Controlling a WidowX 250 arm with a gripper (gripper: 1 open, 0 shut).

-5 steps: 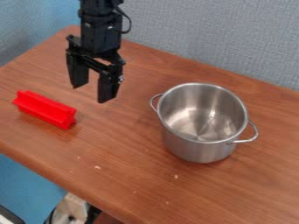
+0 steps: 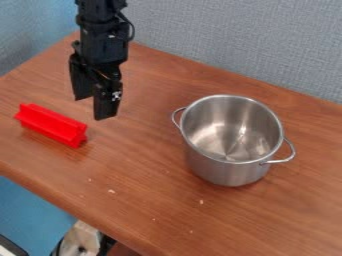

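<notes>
My black gripper (image 2: 96,94) hangs over the wooden table at the upper left, open, with nothing seen between its fingers. Below and left of it lies a red oblong block (image 2: 51,124). On the right side stands a steel pot (image 2: 230,150) with two handles, apart from both.
The table (image 2: 174,215) is clear in front and between block and pot. Its left front edge drops to a blue surface (image 2: 27,210). Grey padded walls (image 2: 241,40) close off the back.
My gripper has shifted slightly left and turned. The block and the pot have not moved.
</notes>
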